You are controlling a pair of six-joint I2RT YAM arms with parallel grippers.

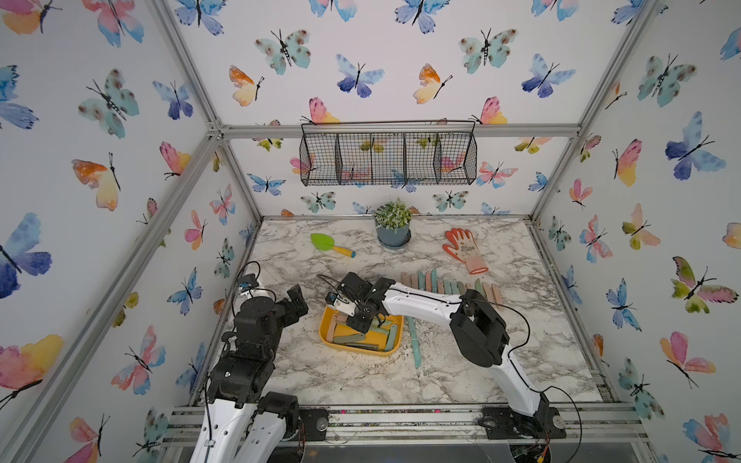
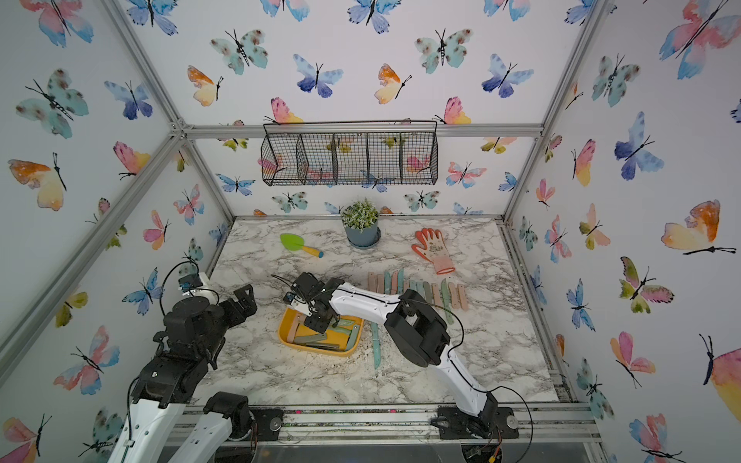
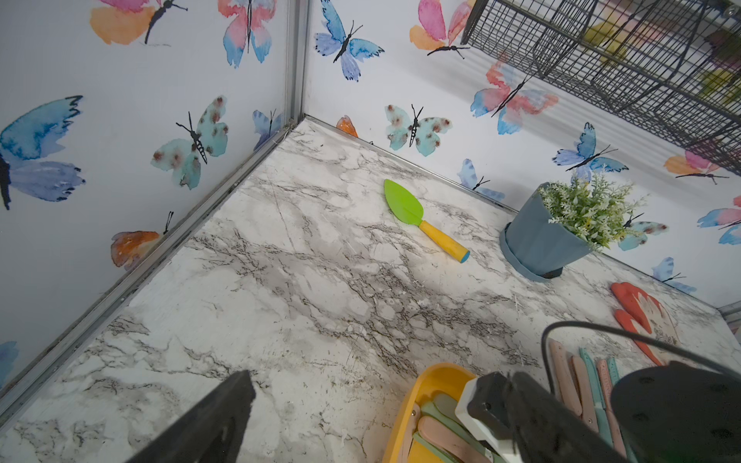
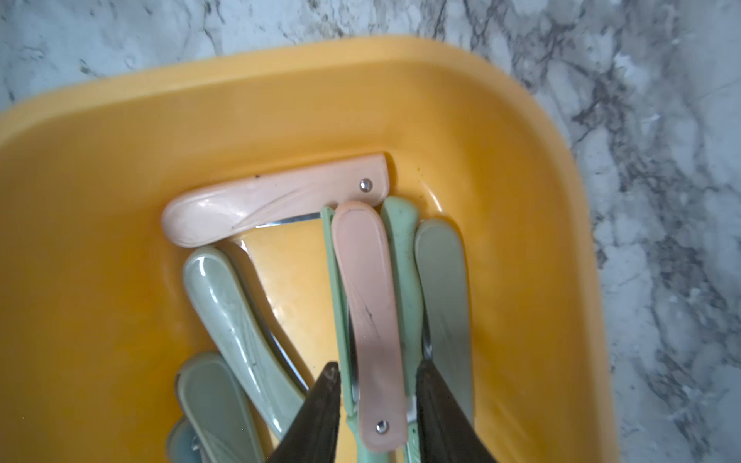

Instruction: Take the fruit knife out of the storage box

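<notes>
A yellow storage box holds folding fruit knives in pink, mint and grey-green. My right gripper is inside or just over it, part open, its fingertips either side of a pink knife that lies among green knives; whether it touches cannot be told. Another pink knife lies crosswise beside it. My left gripper hangs left of the box over the table; it is open.
A row of folded knives lies behind the box, and a long teal knife right of it. A trowel, potted plant and glove are at the back. A wire basket hangs above. The left table is clear.
</notes>
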